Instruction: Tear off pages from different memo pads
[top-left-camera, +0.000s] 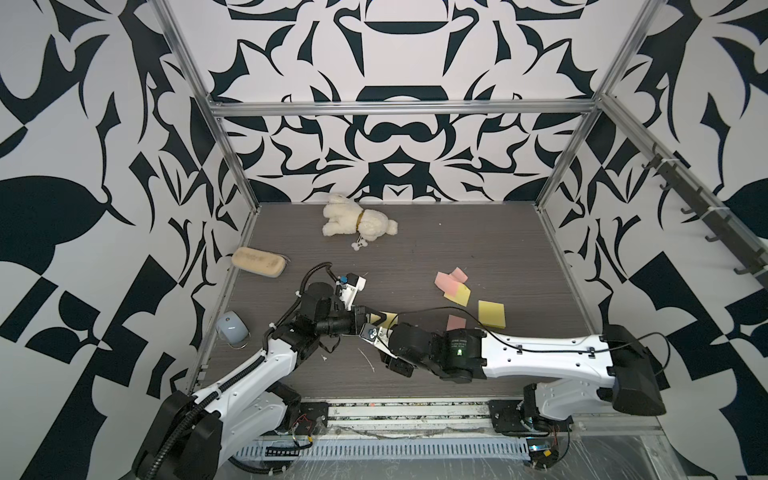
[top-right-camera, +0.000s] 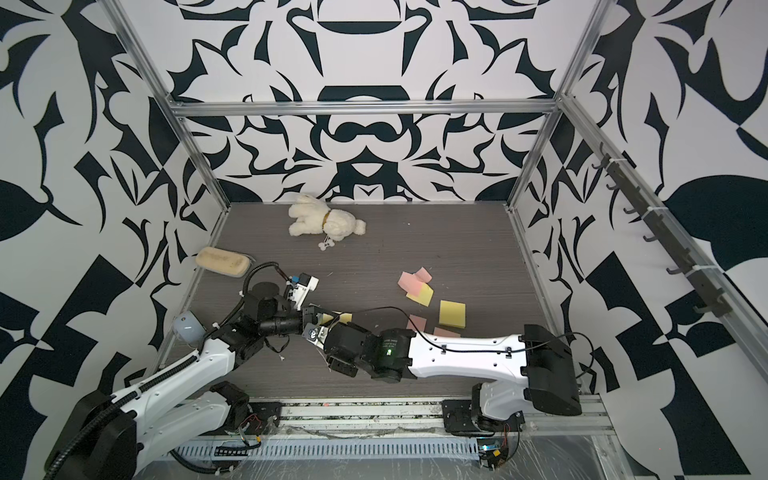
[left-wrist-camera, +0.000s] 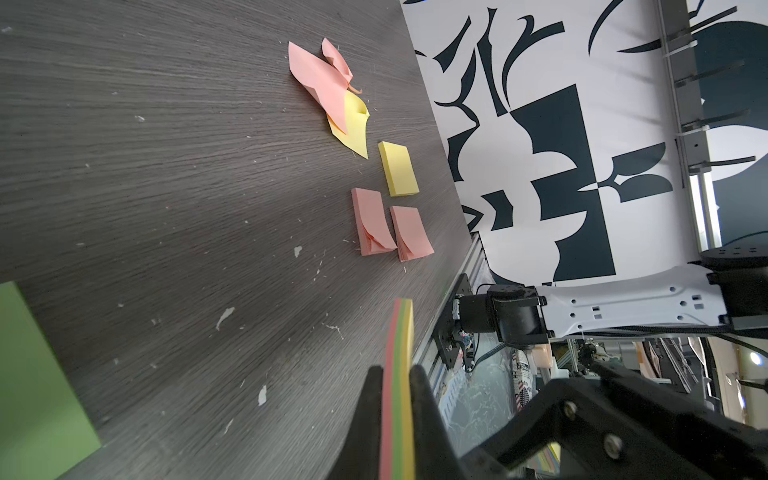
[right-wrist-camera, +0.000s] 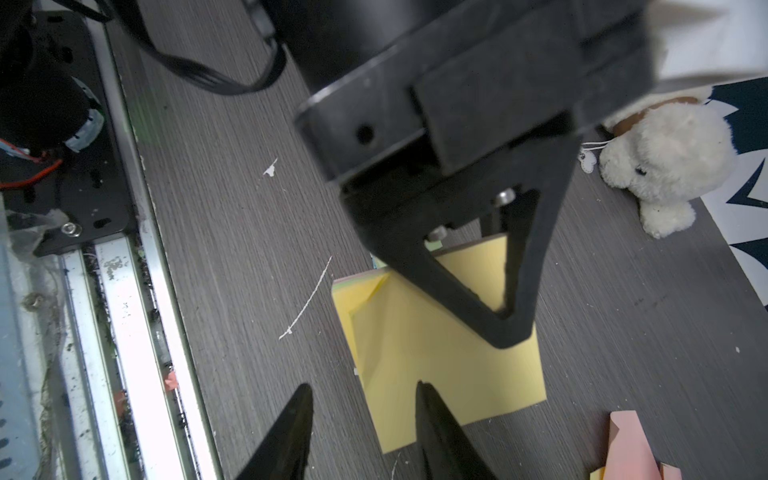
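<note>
My left gripper is shut on a layered memo pad (left-wrist-camera: 400, 340), whose pink, green and yellow edge stands upright between the fingers. In the right wrist view the pad's yellow face (right-wrist-camera: 440, 360) shows, with a loose flap at its left corner and one left finger (right-wrist-camera: 524, 308) across it. My right gripper stands open close to the pad's near corner; nothing is clamped in it, and contact with the pad cannot be told. On the table are a yellow pad (top-left-camera: 491, 313), two pink pads (left-wrist-camera: 371, 220) and a green pad (left-wrist-camera: 40, 392).
Loose pink and yellow pages (top-left-camera: 453, 284) lie on the right half of the table. A white plush dog (top-left-camera: 356, 218) rests at the back, a tan eraser-like block (top-left-camera: 258, 261) and a grey mouse (top-left-camera: 233, 328) at the left. Table space at back right is bare.
</note>
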